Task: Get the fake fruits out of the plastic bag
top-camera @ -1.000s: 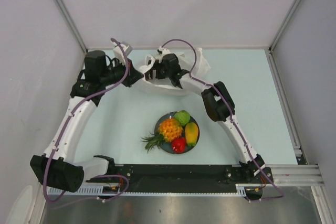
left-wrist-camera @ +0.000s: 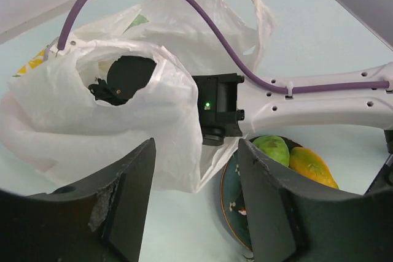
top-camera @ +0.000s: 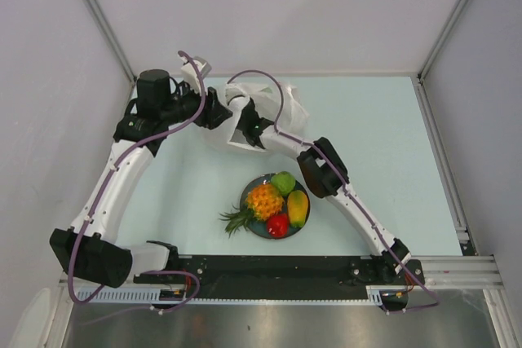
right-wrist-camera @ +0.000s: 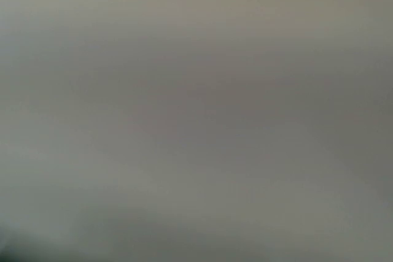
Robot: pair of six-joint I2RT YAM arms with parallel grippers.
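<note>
The white plastic bag [top-camera: 218,132] lies crumpled at the back of the table, its near side standing up in the left wrist view. My right gripper is inside the bag; part of its black body [left-wrist-camera: 130,77] shows through a gap in the plastic, but whether its fingers hold anything is hidden. The right wrist view is only a grey blur. My left gripper stands open at the bag's left side, nothing between its fingers. Out on a dark plate lie a pineapple [top-camera: 265,200], a green fruit [top-camera: 283,182], a yellow fruit [top-camera: 298,209] and a red fruit [top-camera: 277,225].
The dark plate [left-wrist-camera: 228,210] sits near the table's front, in front of the bag. My right forearm [top-camera: 359,216] crosses the table beside it. Bare table [top-camera: 387,152] stretches to the right, with another clear strip left of the plate.
My right arm has shifted left, carrying its gripper farther into the bag, and the bag has moved left too. My left gripper moved slightly right. The plate's fruits have stayed put.
</note>
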